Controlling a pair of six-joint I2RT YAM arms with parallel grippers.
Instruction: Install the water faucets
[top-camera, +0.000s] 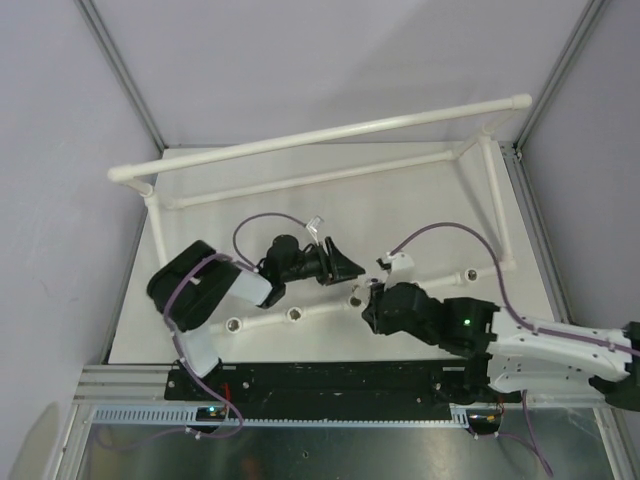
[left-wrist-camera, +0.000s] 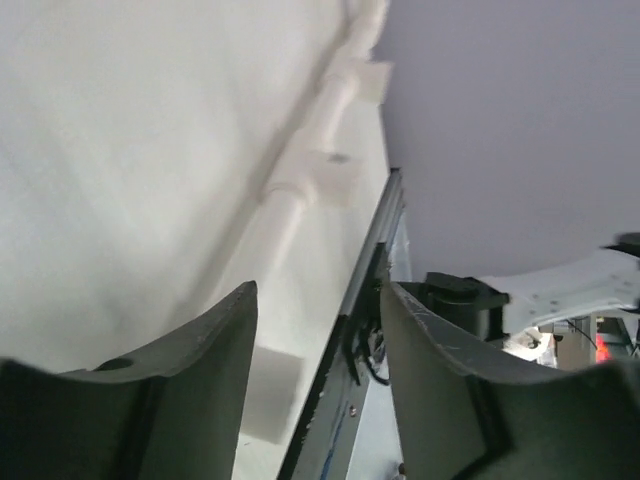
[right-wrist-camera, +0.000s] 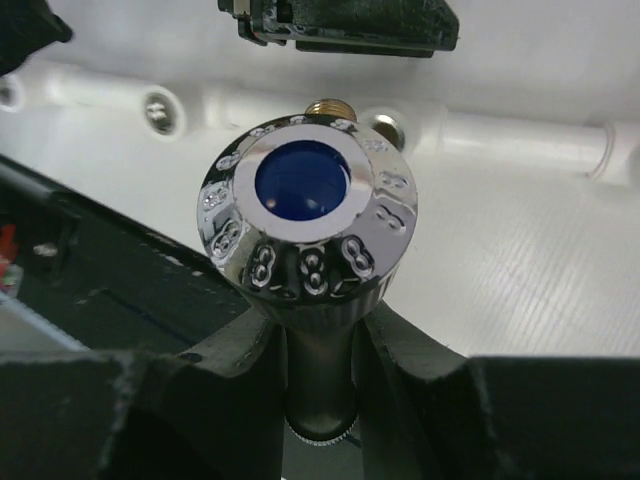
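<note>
My right gripper is shut on a chrome faucet (right-wrist-camera: 305, 262) with a blue cap and brass thread, held over the lower white pipe (right-wrist-camera: 520, 140) near a fitting socket (right-wrist-camera: 390, 130). In the top view the right gripper (top-camera: 372, 300) is right of centre. My left gripper (top-camera: 340, 270) sits just above-left of it; in the left wrist view its fingers (left-wrist-camera: 200, 370) stand part open with nothing between them, the pipe (left-wrist-camera: 280, 230) beyond.
A white pipe frame (top-camera: 320, 135) rises at the back and sides of the board (top-camera: 230, 350). More sockets (top-camera: 233, 324) line the front pipe. A dark rail runs along the front edge.
</note>
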